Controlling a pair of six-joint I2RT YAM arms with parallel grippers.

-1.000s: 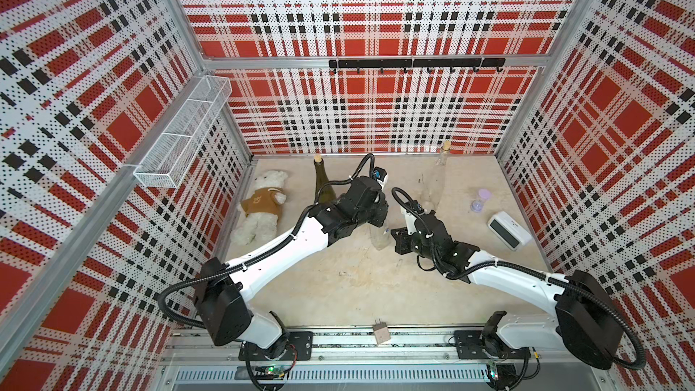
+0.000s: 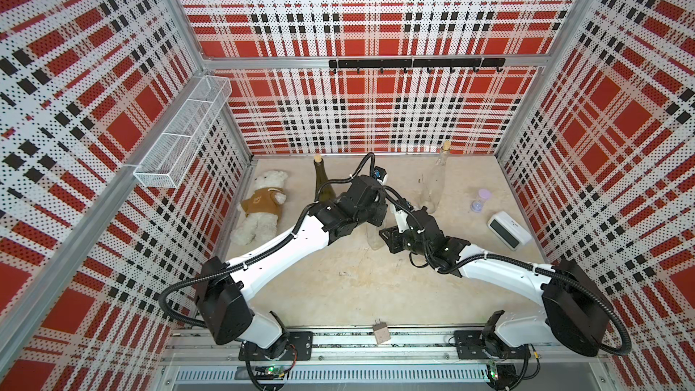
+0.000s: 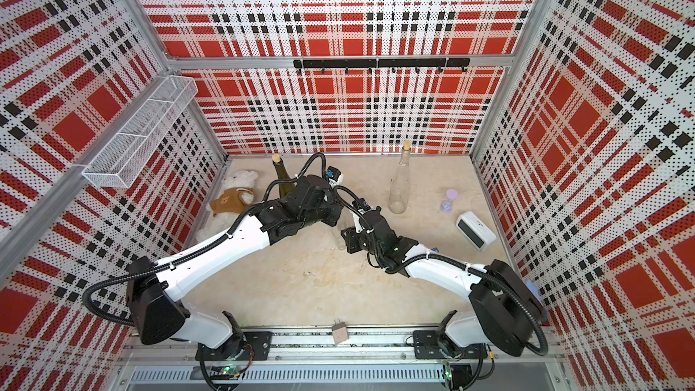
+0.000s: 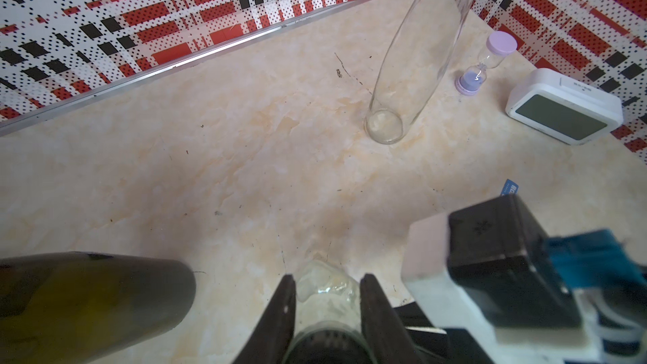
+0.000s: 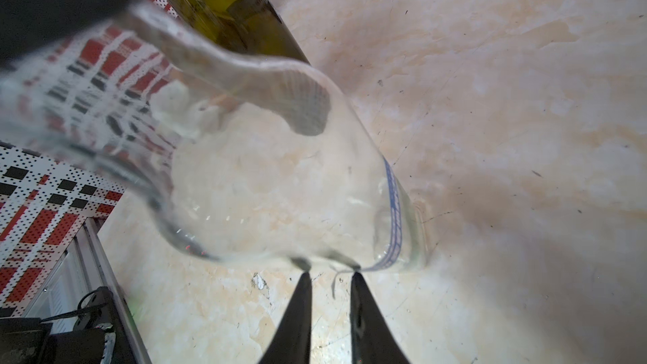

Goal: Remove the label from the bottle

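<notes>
My left gripper is shut on the neck of a clear bottle (image 5: 283, 182), which stands slightly tilted below it at the table's middle. A translucent strip with blue markings, probably the label (image 5: 393, 215), shows near the bottle's lower end, with a thin loose bit hanging under it. My right gripper has its dark fingertips close beside that strip, part open with a small gap between them; whether they touch the strip is unclear.
A green bottle (image 2: 323, 186) stands behind left, a tall clear bottle (image 2: 433, 181) behind right. A teddy bear (image 2: 260, 210) lies left; an hourglass (image 2: 480, 200) and white clock (image 2: 509, 230) are right. The front table is clear.
The right arm has moved left and a little up, toward the held bottle. The left arm stays put; the bottle's bottom has shifted slightly left.
</notes>
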